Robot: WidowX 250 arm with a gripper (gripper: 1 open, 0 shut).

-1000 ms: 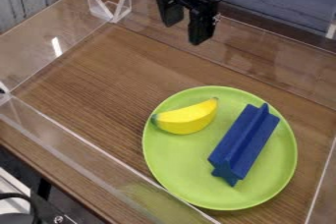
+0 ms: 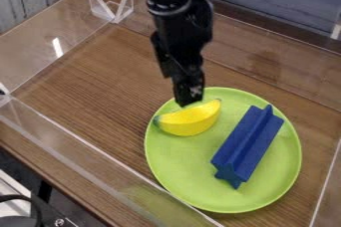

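Note:
A yellow banana [image 2: 186, 121] and a blue star-shaped bar [image 2: 246, 146] lie on a green plate [image 2: 226, 196] on the wooden table. The dark gripper [image 2: 185, 87] hangs just above the banana at the plate's back edge, its fingers pointing down and open, blurred by motion. Whether it touches the banana cannot be told.
The table [image 2: 87, 92] is clear to the left and behind the plate. Clear plastic panels line the left and front edges, and a grey wooden wall [image 2: 280, 7] stands at the back.
The gripper has come down and forward from the back of the table to just over the banana. The plate and both things on it have not moved.

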